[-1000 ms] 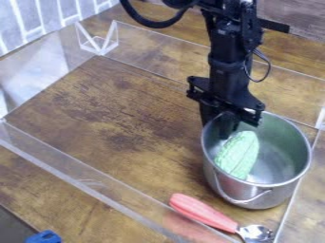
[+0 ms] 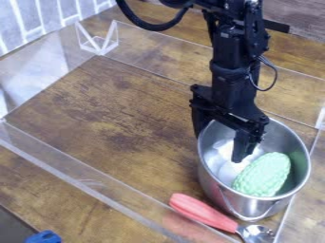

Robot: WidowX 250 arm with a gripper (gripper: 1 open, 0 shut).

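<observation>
My gripper (image 2: 229,138) hangs from the black arm over the left rim of a steel pot (image 2: 260,203), its fingers open and reaching into the pot's upper left part. A pale green textured oblong object (image 2: 264,175) lies inside the pot on the right side, apart from the fingers. A spoon with a pink handle (image 2: 203,214) and a metal head lies on the table just in front of the pot.
The wooden table (image 2: 102,123) is clear left of the pot, within transparent side walls. A clear V-shaped piece stands at the back left. A blue object (image 2: 42,237) sits at the bottom left corner.
My gripper has moved slightly right and down. The green object has moved from the pot's left and middle to its right side, and the pot has shifted a little.
</observation>
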